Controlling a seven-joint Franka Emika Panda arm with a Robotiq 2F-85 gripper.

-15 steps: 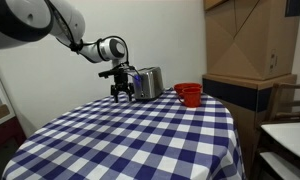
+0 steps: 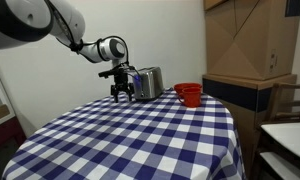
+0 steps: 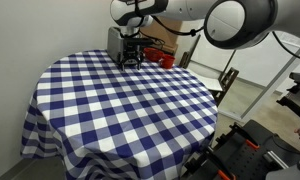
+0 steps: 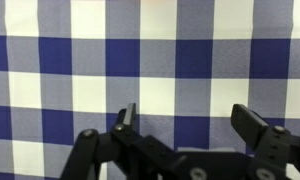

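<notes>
My gripper stands open in the wrist view, its two dark fingers wide apart with only checked cloth below. In exterior view 1 the gripper (image 2: pixel 122 96) points down over the far part of the table. A silver toaster (image 2: pixel 148 83) stands close to it at the back. Two red-orange mugs, a nearer one (image 2: pixel 191 95) and one partly hidden behind it, sit to the toaster's right. From the other side, exterior view 2 shows the toaster (image 3: pixel 116 43) partly hidden by the arm, and a red mug (image 3: pixel 167 60) beyond.
A blue-and-white checked cloth (image 2: pixel 110 145) covers the table, and its near and middle area is clear. Stacked cardboard boxes (image 2: pixel 245 40) rise behind the table's right side. A chair (image 2: pixel 287 105) stands off to the right.
</notes>
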